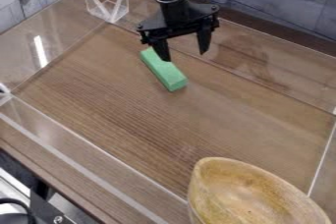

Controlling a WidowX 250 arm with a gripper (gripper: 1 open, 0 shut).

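Observation:
My gripper (178, 37) is at the upper middle of the camera view, dark, its two fingers spread wide and open, with nothing seen between them. Just below it a green bar-shaped block (163, 70) lies flat on the wooden table (105, 130), slanting from upper left to lower right, apart from the fingers.
A pale yellow bowl (256, 198) sits at the lower right edge. Clear plastic pieces are at the upper left and left edge. A dark cable runs at the lower left corner. The middle and right of the table are clear except for the green block and the yellow bowl.

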